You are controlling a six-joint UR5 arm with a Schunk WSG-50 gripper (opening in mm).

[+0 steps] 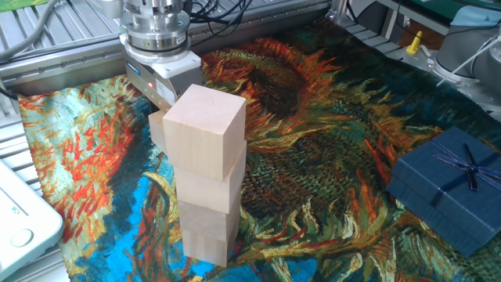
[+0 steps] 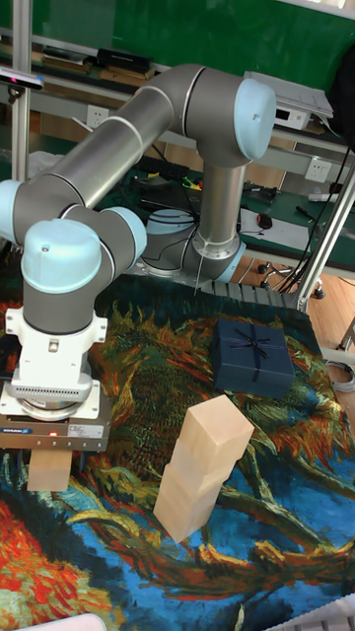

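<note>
A tower of several pale wooden blocks (image 1: 205,133) stands upright on the patterned cloth, its blocks slightly out of line with one another. In exterior view 3 the same tower (image 2: 199,462) is right of the gripper (image 2: 50,455), with a clear gap between them. Directly below the gripper's dark body is another wooden block (image 2: 49,472). From exterior view 2, the tower covers most of this block (image 1: 158,130) and part of the gripper (image 1: 161,110). The fingers cannot be made out in either view, so whether they are shut on the block does not show.
A dark blue gift box (image 1: 450,184) with a ribbon bow lies on the cloth, well apart from the tower. A white device (image 1: 25,215) sits at the left edge in exterior view 2. Patterned cloth (image 1: 313,172) lies bare between tower and box.
</note>
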